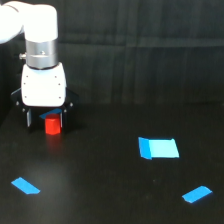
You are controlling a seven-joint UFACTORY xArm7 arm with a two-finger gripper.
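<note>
A small red block (pixel 53 125) sits on the dark table at the left. Directly over it is the white hand of my arm, pointing down. My gripper (pixel 47 117) is open, its dark fingers spread wide, one on each side of the block as seen from here. The block appears nearer the right finger. Whether either finger touches it cannot be made out against the dark background.
A blue patch (pixel 46 113) shows just behind the red block. Blue tape with a pale blue square (pixel 163 148) lies right of centre. Blue tape strips mark the front left (pixel 26 186) and front right (pixel 197 194). The table's middle is clear.
</note>
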